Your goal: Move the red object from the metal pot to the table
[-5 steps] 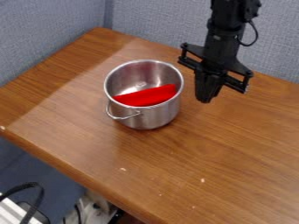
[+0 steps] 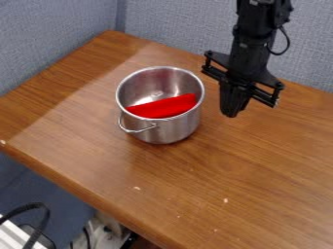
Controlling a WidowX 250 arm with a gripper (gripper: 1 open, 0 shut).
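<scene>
A red object (image 2: pixel 162 107) lies inside the metal pot (image 2: pixel 159 130), leaning across its front inner side below the rim. The pot stands upright on the wooden table, left of the middle, its wire handle hanging at the front left. To the right of the pot and apart from it, my black gripper (image 2: pixel 236 105) points down above the table. Its fingertips look dark and overlap in this view, so their spacing is unclear. I see nothing held there.
The wooden table (image 2: pixel 235 185) is bare in front of and to the right of the pot. Grey padded walls (image 2: pixel 53 39) close off the back and left. Cables (image 2: pixel 29 210) and white hardware sit beyond the table's lower left edge.
My gripper has shifted very slightly to the right. The pot and the red object have stayed where they were.
</scene>
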